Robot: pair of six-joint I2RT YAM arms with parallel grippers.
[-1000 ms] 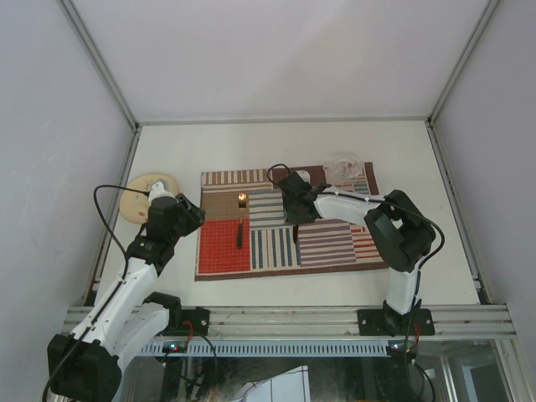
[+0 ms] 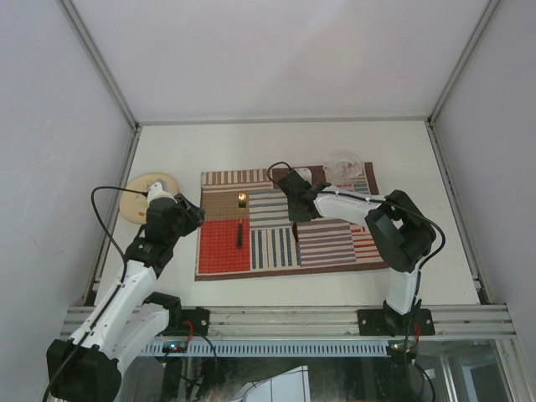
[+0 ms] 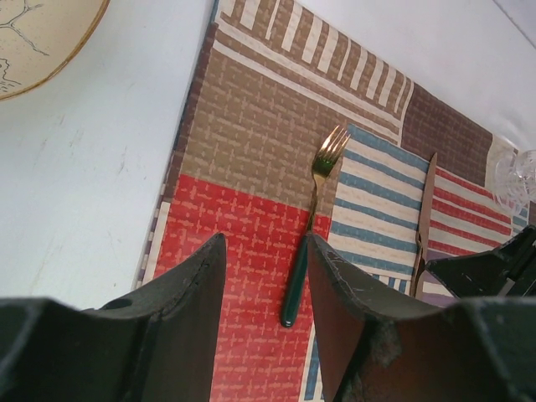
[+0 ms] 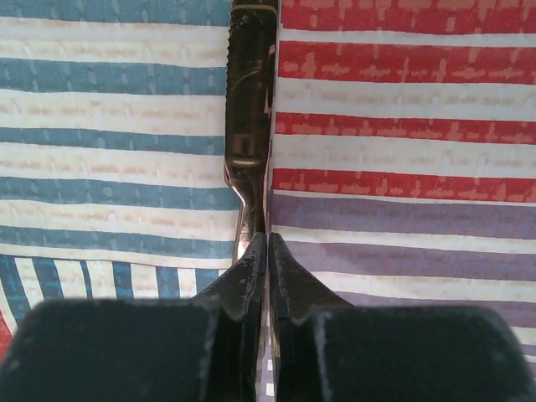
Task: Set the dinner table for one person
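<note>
A patchwork placemat point(image 2: 224, 251) carries a fork point(image 3: 297, 272) with a dark handle, lying upright on its left part. A knife point(image 4: 249, 84) lies near the middle, under my right gripper, whose fingertips are close together over its narrow part; whether they grip it is unclear. My left gripper hangs open left of the mat, nothing between its fingers. A round cream plate point(image 2: 134, 201) lies at the far left, partly behind the left arm. A clear glass point(image 2: 342, 166) stands at the mat's back right, partly visible in the left wrist view.
Bare white table point(image 2: 268, 141) is free behind the mat and in a strip along its front. Walls and metal rails border the table. The right arm reaches across the mat's right half.
My right gripper has shifted very slightly over the knife. The left arm has not visibly moved.
</note>
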